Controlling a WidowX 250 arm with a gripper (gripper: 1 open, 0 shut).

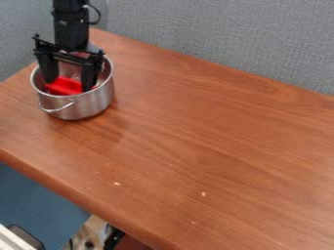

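A steel pot [92, 104] with a wire handle stands near the left end of the wooden table. A red object [62, 85] lies inside it, partly hidden by the black gripper [69, 76], which reaches down into the pot from above. Its two fingers are spread apart, one at either side over the red object; whether anything is held between them cannot be told.
The wooden table [222, 146] is clear to the right and in front of the pot. A grey partition [235, 39] runs behind it. A few small items lie below the table's front-left edge.
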